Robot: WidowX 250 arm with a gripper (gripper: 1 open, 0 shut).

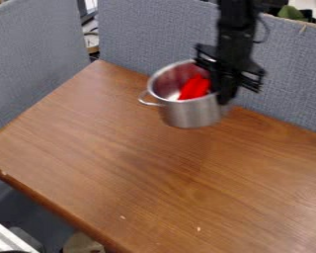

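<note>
A steel pot (pixel 182 112) with side handles hangs raised over the rear of the wooden table (pixel 134 178), tilted a little, with a red object (pixel 193 87) inside. My gripper (pixel 224 87) is at the pot's right rim, shut; its fingertips are blurred and dark, so how they meet the rim is hard to make out.
Padded grey walls bound the table at the back and left. The front and middle of the table are clear.
</note>
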